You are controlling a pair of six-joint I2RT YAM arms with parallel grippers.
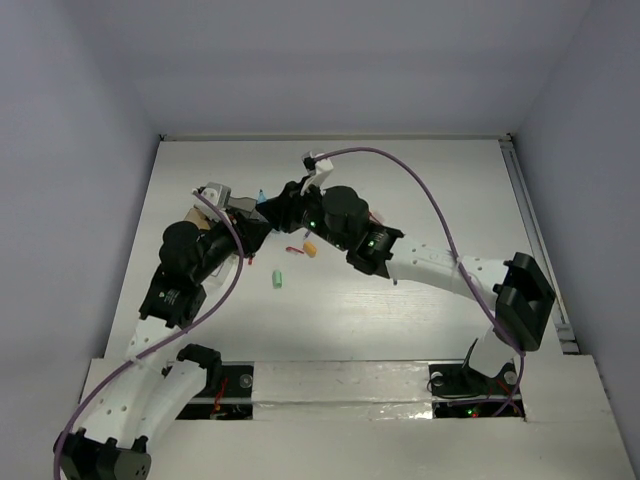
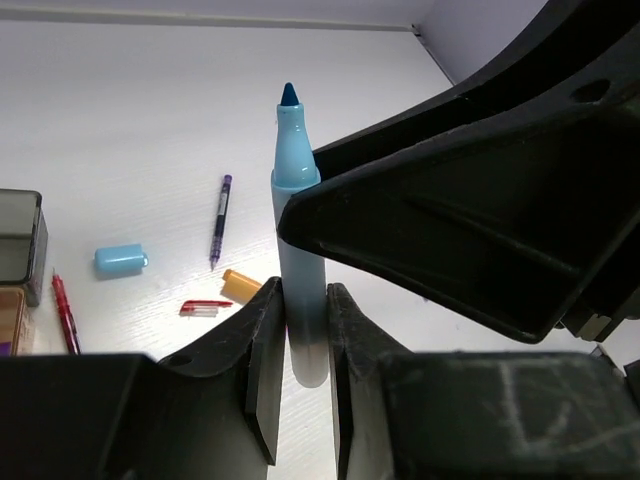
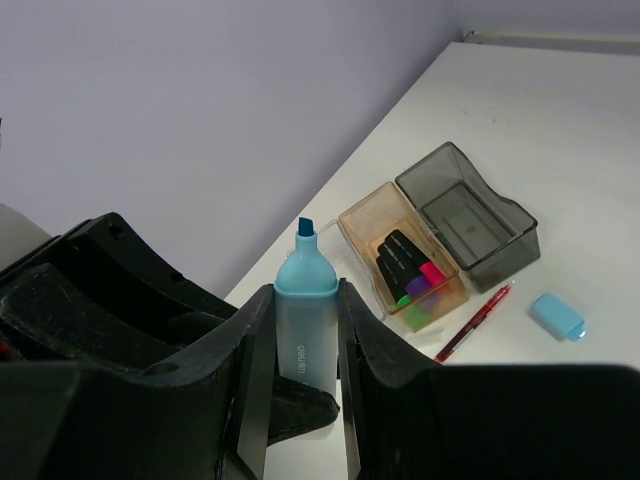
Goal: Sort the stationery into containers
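Note:
A light blue marker [image 2: 301, 260] stands upright between my two grippers, which meet at the table's left-centre in the top view. My left gripper is shut on it. My right gripper is round the same marker, its fingers at the sides of the upper body; whether they press on it is unclear. A tan container [image 3: 380, 210] holds several dark markers with coloured caps, beside a grey translucent container [image 3: 470, 215].
On the table [image 2: 120, 120] lie a blue cap [image 2: 120, 259], a red pen [image 2: 65, 315], a purple pen [image 2: 221, 220], an orange piece [image 2: 240, 285] and a green piece [image 1: 277, 279]. A wall rises beyond the table's left edge.

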